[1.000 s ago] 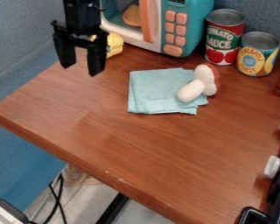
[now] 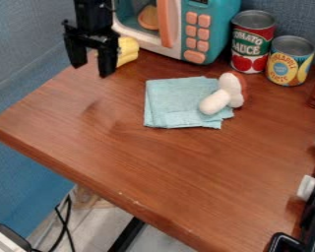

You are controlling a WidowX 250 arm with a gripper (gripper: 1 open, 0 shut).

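Observation:
My black gripper (image 2: 91, 61) hangs at the upper left over the table's back corner, fingers apart and pointing down. A yellow object (image 2: 126, 51) sits just to its right and partly behind it, beside the toy microwave. Nothing clearly shows between the fingers. A light blue folded cloth (image 2: 173, 100) lies mid-table with a white object (image 2: 220, 96) on its right part.
A teal toy microwave (image 2: 203, 25) stands at the back, with a tomato sauce can (image 2: 251, 44) and a second can (image 2: 290, 62) to its right. A black appliance (image 2: 303, 228) borders the right edge. The front and left of the table (image 2: 147, 167) are clear.
The gripper moved up slightly over the last second, uncovering more of the yellow object. The other objects have not moved.

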